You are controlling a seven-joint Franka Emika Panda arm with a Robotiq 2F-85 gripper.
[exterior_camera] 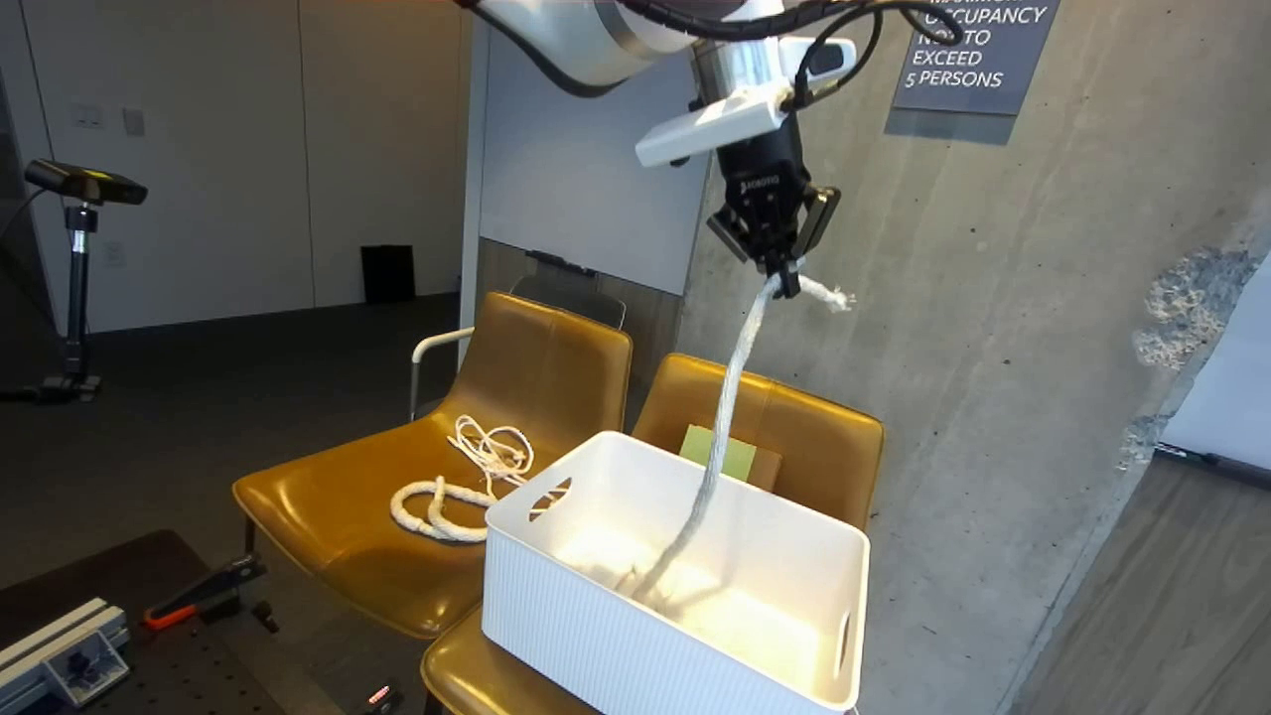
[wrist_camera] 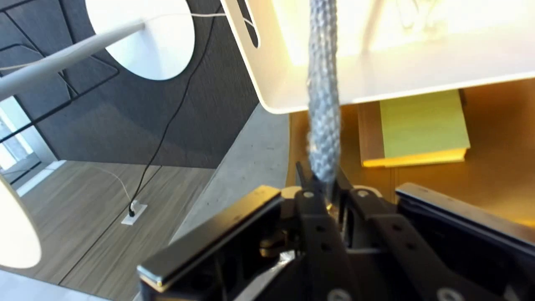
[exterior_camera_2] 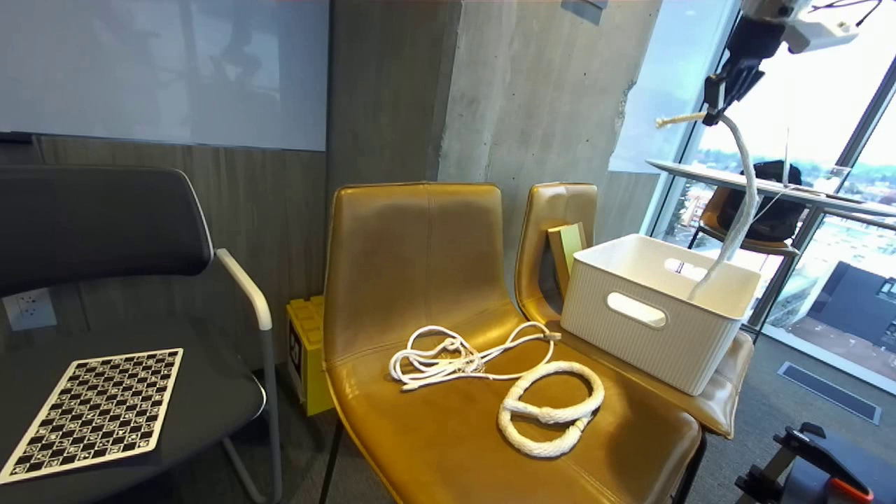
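Note:
Above the white bin, my gripper [exterior_camera: 780,276] is shut on a thick white rope [exterior_camera: 732,399] close to one end. A short frayed tail [exterior_camera: 830,294] of it sticks out past the fingers. The rest of the rope hangs down into the white bin [exterior_camera: 643,667], its lower end inside near the floor of the bin. In the second exterior view the gripper [exterior_camera_2: 714,117] is at the upper right, with the rope [exterior_camera_2: 744,197] curving down over the bin [exterior_camera_2: 647,348]. The rope [wrist_camera: 323,90] runs up from between my fingers in the wrist view.
On the brown chair left of the bin lie a looped thick rope [exterior_camera_2: 550,411] and a thin tangled cord [exterior_camera_2: 441,361]. A green and brown block [exterior_camera: 718,452] leans behind the bin on the second chair [exterior_camera: 834,447]. A concrete wall [exterior_camera: 1013,357] stands behind.

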